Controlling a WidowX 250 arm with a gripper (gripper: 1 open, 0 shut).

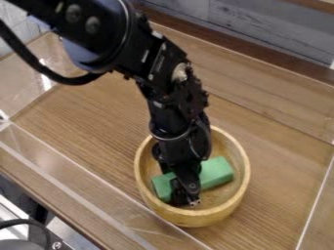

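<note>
A yellow bowl [224, 211] sits on the wooden table, with a green block [217, 171] lying inside it. My black gripper [185, 187] reaches down into the bowl from above, its fingers shut on the green block. The block's middle is partly hidden behind the gripper.
The bare wooden table [268, 117] has free room to the left, right and behind the bowl. A pale wall rises at the back. The table's front left edge shows, with dark cables and white items below it.
</note>
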